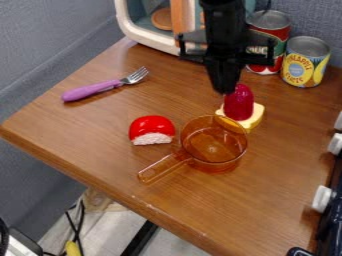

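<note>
My gripper (223,78) is a black shape at the top middle of the camera view, over a red object (238,103) that stands on a yellow piece (250,119). Whether its fingers are open or shut, I cannot tell. A translucent orange pan (214,150) with its handle toward the lower left sits just in front. A red dome-shaped object with a white base (151,130) lies to its left.
A purple-handled fork (94,88) lies at the left. Cans (306,66) and a white toy appliance (144,25) stand at the back. A black stove (329,220) is at the right edge.
</note>
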